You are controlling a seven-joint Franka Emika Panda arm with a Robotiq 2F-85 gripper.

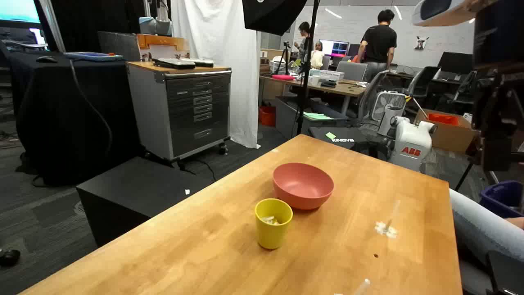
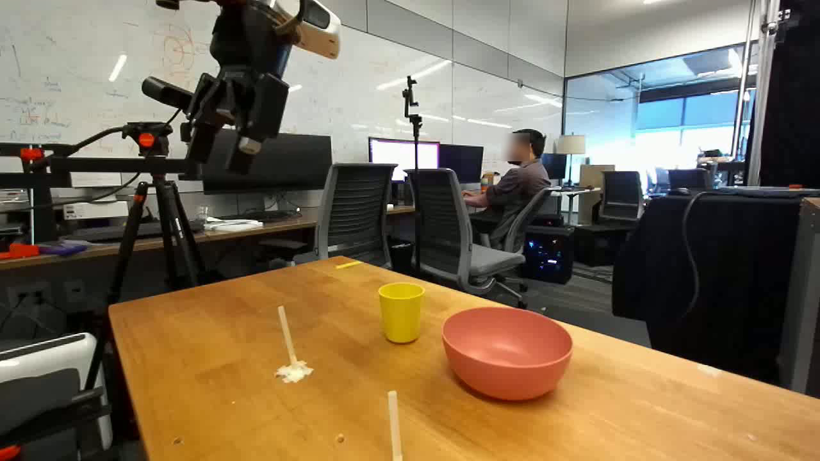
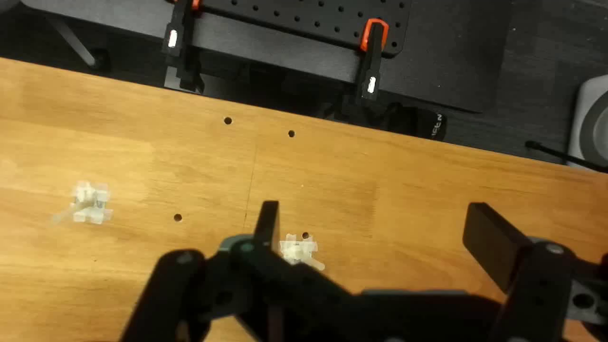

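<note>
High above the table hangs my gripper, its two black fingers (image 3: 494, 245) spread wide and nothing held between them. In exterior view 2 the gripper (image 2: 223, 157) is at the upper left, well clear of every object. A yellow cup (image 1: 273, 236) stands upright with some small whitish pieces (image 1: 270, 219) inside. Beside it sits a coral-red bowl (image 1: 302, 187), empty as far as its inside shows. Two thin pale sticks rise from the wooden table (image 2: 215, 346); one stick (image 2: 286, 335) has white tape at its foot, and the nearer stick (image 2: 394, 425) is cut by the frame's bottom edge.
In the wrist view the stick bases show as taped patches (image 3: 91, 202) on the wood, with a few small holes around. Beyond the table edge lies a black perforated board (image 3: 319, 20) held by clamps. Much of the tabletop is bare.
</note>
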